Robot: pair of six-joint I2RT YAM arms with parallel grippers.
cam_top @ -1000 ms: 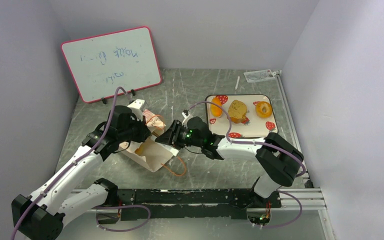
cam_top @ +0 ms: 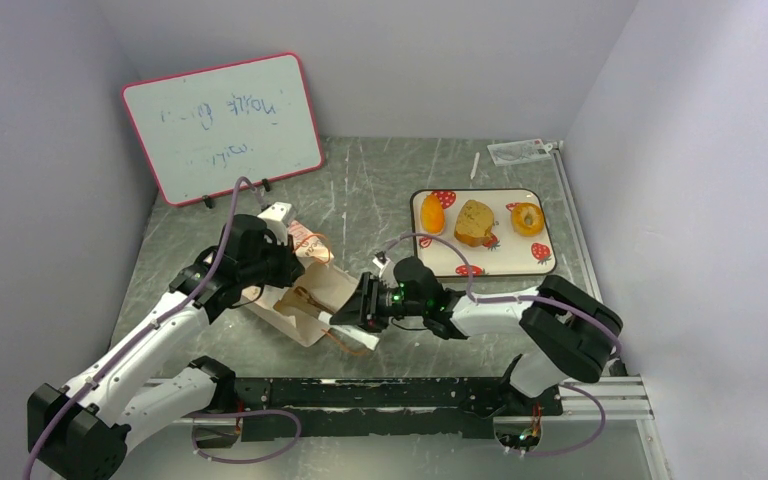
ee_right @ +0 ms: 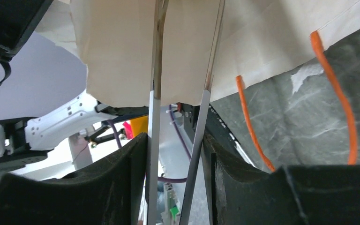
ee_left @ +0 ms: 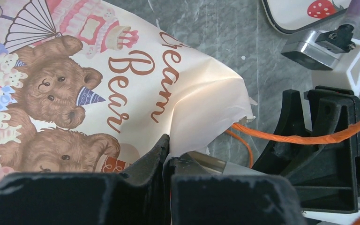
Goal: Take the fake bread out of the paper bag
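Observation:
The cream paper bag (cam_top: 328,288) lies with its mouth toward the right arm; printed bears cover its side (ee_left: 65,93). My left gripper is shut on the bag's rim. My right gripper grips metal tongs (ee_right: 198,140) with pale handles, one tong leg along each finger and a gap between the legs. In the top view the tong ends (cam_top: 305,296) reach inside the bag. A dull yellow patch in there may be bread, but I cannot tell; the tips are out of the right wrist view. On the tray sit an orange roll (cam_top: 432,214), a bread slice (cam_top: 474,223) and a bagel (cam_top: 527,219).
The strawberry-patterned tray (cam_top: 510,262) stands at the right of the table. Orange cord handles (ee_right: 341,93) hang loose from the bag, near the right gripper. A whiteboard (cam_top: 225,125) leans at the back left. Bare table lies between bag and tray.
My right gripper and the tongs have shifted toward the table's front edge and slightly right. The tongs look more spread, and the bag mouth shows more of its inside. The left gripper has barely moved.

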